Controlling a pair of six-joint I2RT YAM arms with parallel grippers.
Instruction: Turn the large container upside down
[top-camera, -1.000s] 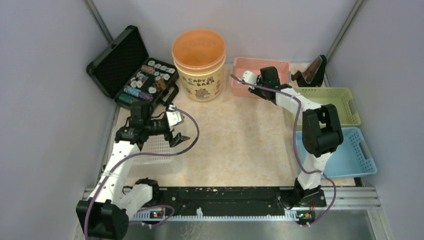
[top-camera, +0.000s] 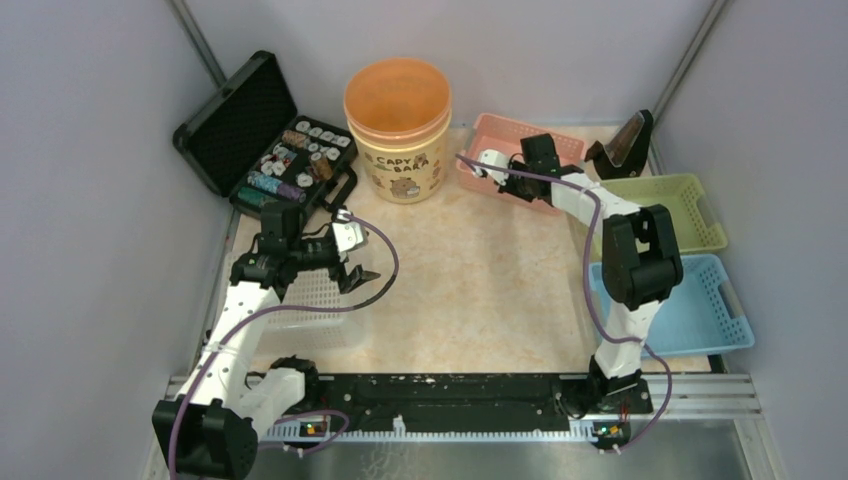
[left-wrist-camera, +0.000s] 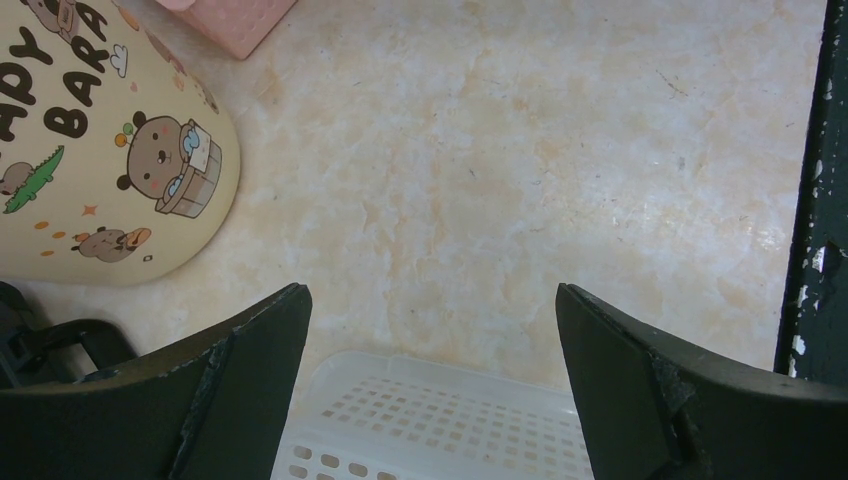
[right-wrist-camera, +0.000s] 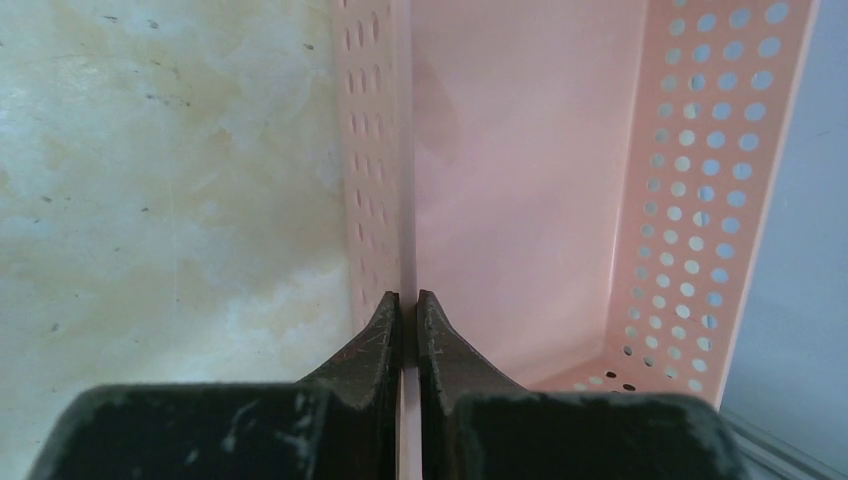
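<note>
A pink perforated basket (top-camera: 502, 131) stands open side up at the back, right of centre. My right gripper is shut on its near wall, with the rim pinched between the black fingers. In the top view the right arm covers part of this basket. To its left, a tall cream bucket (top-camera: 403, 180) with capybara pictures stands upright, its orange mouth facing up. My left gripper is open and empty, above the white perforated basket (left-wrist-camera: 455, 385) at the left.
An open black case (top-camera: 238, 122) of poker chips sits at the back left. Green (top-camera: 690, 205) and blue (top-camera: 680, 320) baskets line the right side, with a dark stand (top-camera: 628, 145) behind them. The middle of the table is clear.
The basket has turned slightly, its left end shifting left. The left arm looks still.
</note>
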